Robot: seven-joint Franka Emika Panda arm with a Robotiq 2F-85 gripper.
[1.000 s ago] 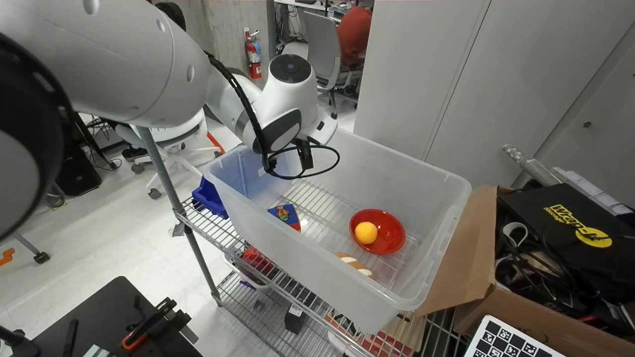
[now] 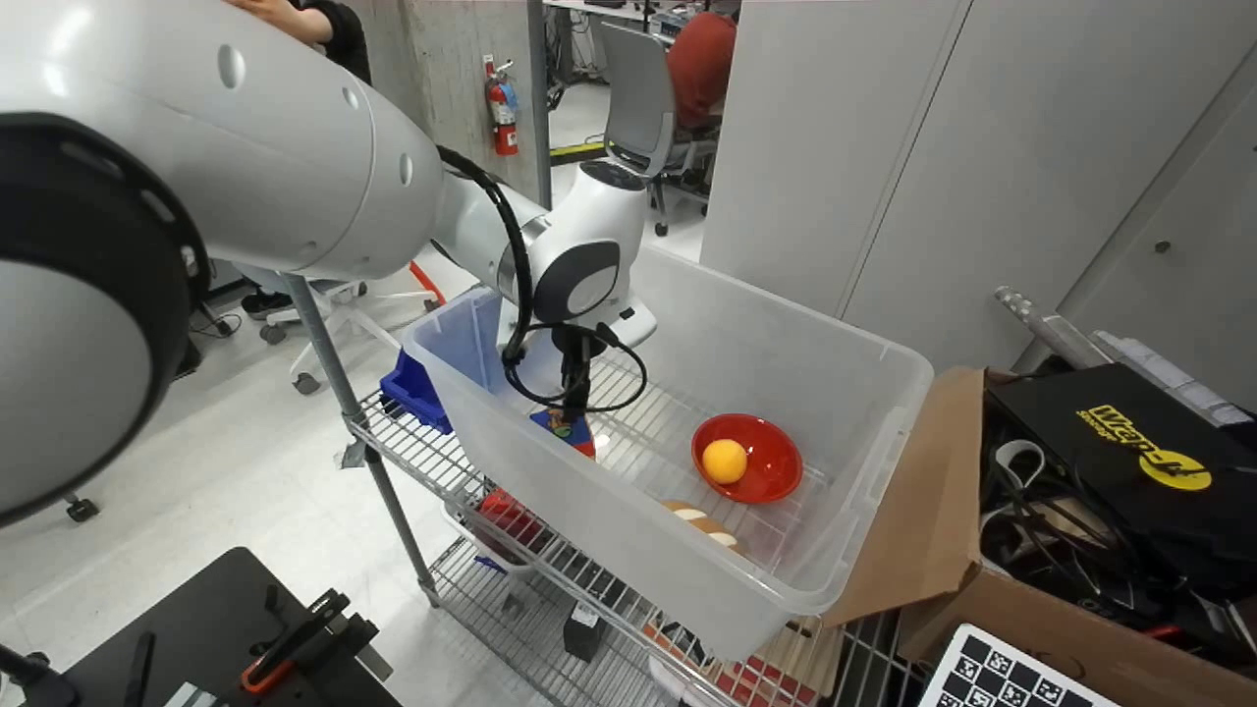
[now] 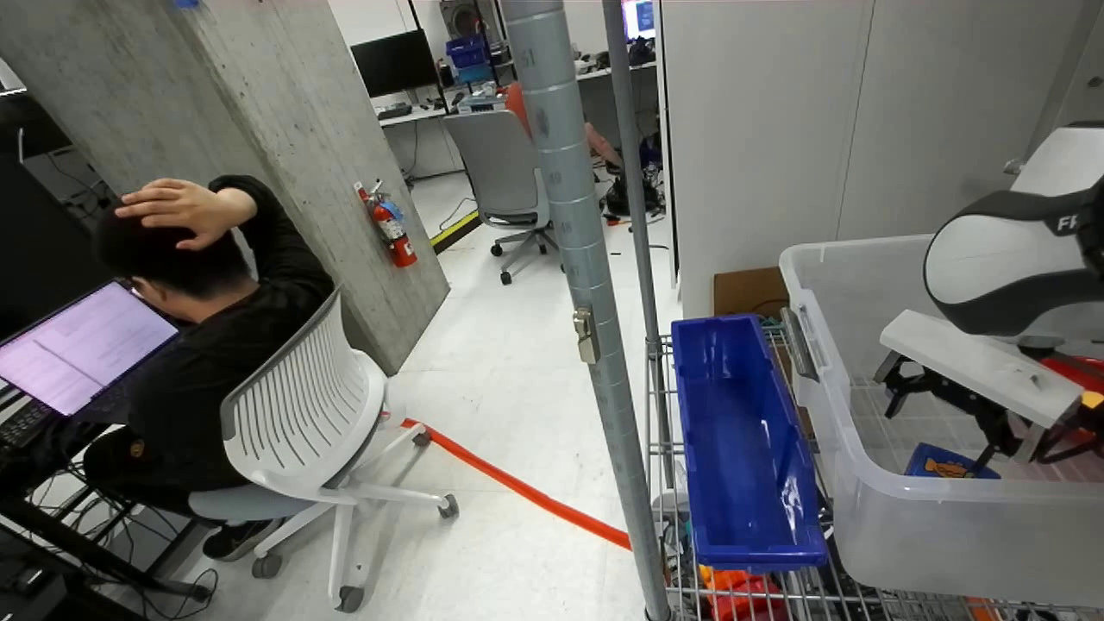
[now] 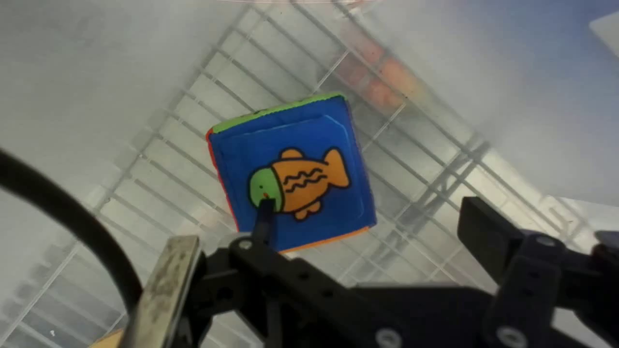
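A soft blue cube (image 4: 316, 136) with an orange and green fish picture lies on the floor of the clear plastic bin (image 2: 825, 353). In the wrist view my gripper is open, its fingers wide apart with nothing held. The left finger (image 4: 265, 223) overlaps the fish's head, while the right one stands off to the cube's right over bare floor. Whether the left finger touches the cube, I cannot tell. From exterior view 1 the gripper (image 2: 573, 407) hangs low inside the bin and partly hides the cube (image 2: 583, 446).
A red bowl (image 2: 778, 465) holding an orange ball (image 2: 725, 461) sits farther along the bin, near a brown-and-white striped object (image 2: 704, 526). The bin's tall walls enclose the arm's end. Outside are a blue tray (image 3: 740, 445) and a cardboard box (image 2: 913, 495).
My gripper has come down into the bin, slightly left in exterior view 1, and now covers part of the cube. The cube, bowl and ball look unmoved.
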